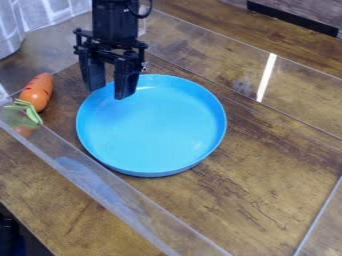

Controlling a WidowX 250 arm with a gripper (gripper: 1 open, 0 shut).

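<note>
My black gripper (107,72) hangs over the back-left rim of a blue plate (151,130), its two fingers apart with nothing visible between them. An orange toy carrot (38,94) with pale green leaves lies left of the plate, apart from it, behind a clear plastic edge.
The wooden table (261,150) is clear to the right of the plate. Clear panels run along the front left and the back. A shiny pale object (19,22) stands in the back-left corner.
</note>
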